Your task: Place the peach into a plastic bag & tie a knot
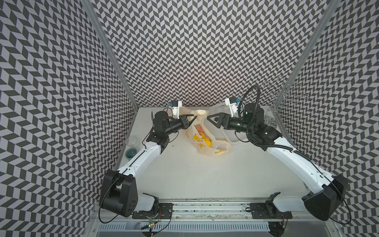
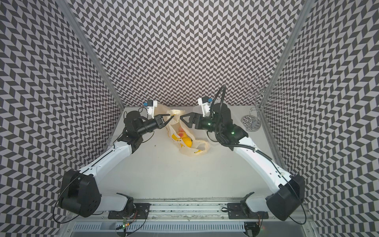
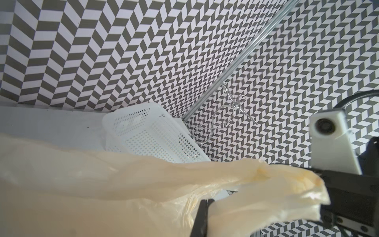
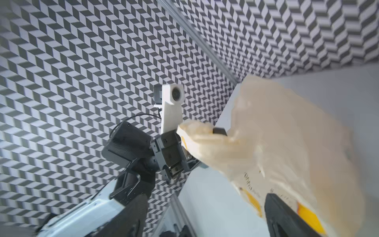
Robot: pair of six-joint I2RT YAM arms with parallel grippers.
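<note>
A translucent cream plastic bag (image 1: 213,148) with yellow print lies in the middle of the table, a reddish peach (image 1: 199,128) and a yellow fruit (image 1: 206,141) showing in it. My left gripper (image 1: 190,119) is shut on a raised edge of the bag; the bag's film (image 3: 244,213) spreads across the left wrist view. My right gripper (image 1: 213,119) stands apart, facing the left one from the right, just beside the raised bag top, part open with no bag seen between its fingers; its wrist view is blurred.
A white perforated basket (image 3: 150,134) stands behind the bag at the back right. A wire stand (image 2: 251,121) is in the back right corner, a glass cup (image 1: 131,152) at the left edge. The table's front is clear.
</note>
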